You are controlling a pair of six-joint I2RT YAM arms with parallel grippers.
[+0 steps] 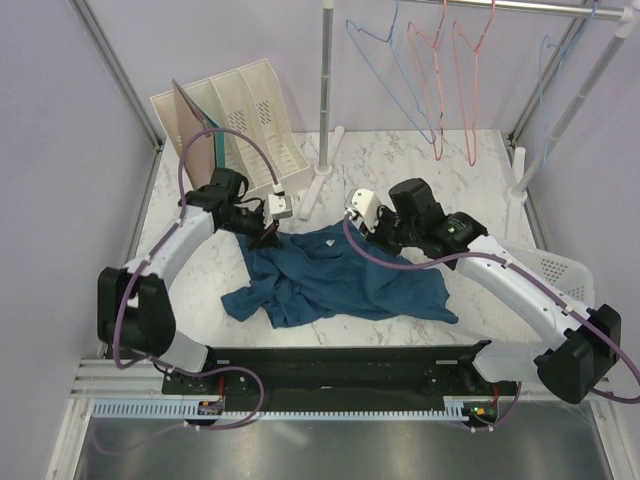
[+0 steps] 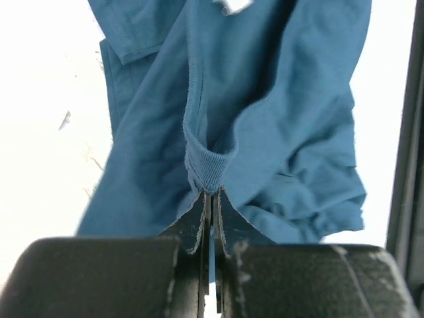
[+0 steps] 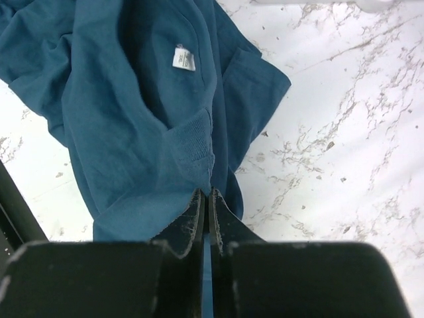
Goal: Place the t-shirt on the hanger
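Observation:
The teal t-shirt lies crumpled across the middle of the table. My left gripper is shut at a raised fold of the fabric, pinching it at the ribbed edge. My right gripper is also shut on a ribbed fold on the shirt's other part, near a small white label.
Pink and blue hangers hang from a white rail at the back right. A cream rack with boards stands at back left, and a white basket sits at right. Bare marble surrounds the shirt.

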